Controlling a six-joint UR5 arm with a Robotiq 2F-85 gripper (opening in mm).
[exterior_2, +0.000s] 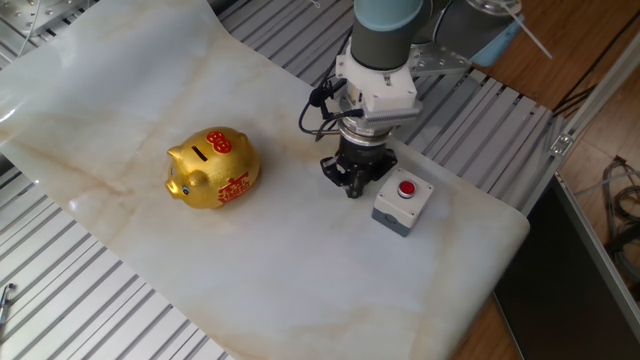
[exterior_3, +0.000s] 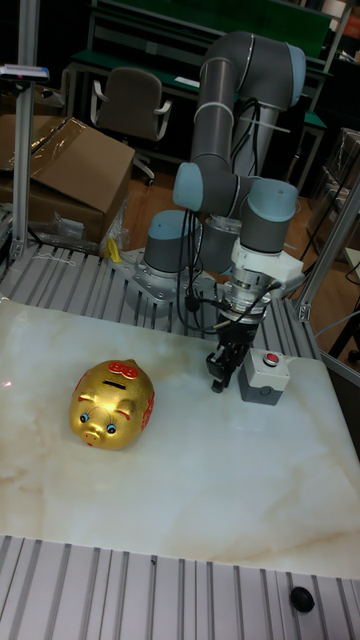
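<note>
My black gripper (exterior_2: 354, 191) points down just above or at the marbled sheet, beside the button box. Its fingertips look drawn together, and I see nothing between them. In exterior view 3 the gripper (exterior_3: 218, 385) is seen from the side, left of the box. The white and grey box (exterior_2: 401, 203) has a red round button (exterior_2: 406, 188) on top; a small gap separates the fingertips from it. A golden piggy bank (exterior_2: 213, 168) with red markings and a dark slot on its back stands well to the left, untouched.
The pale marbled sheet (exterior_2: 290, 290) is clear between the pig and the gripper and in front of them. Slatted metal table (exterior_2: 95, 295) shows at its edges. A small black knob (exterior_3: 302, 598) lies near the front right.
</note>
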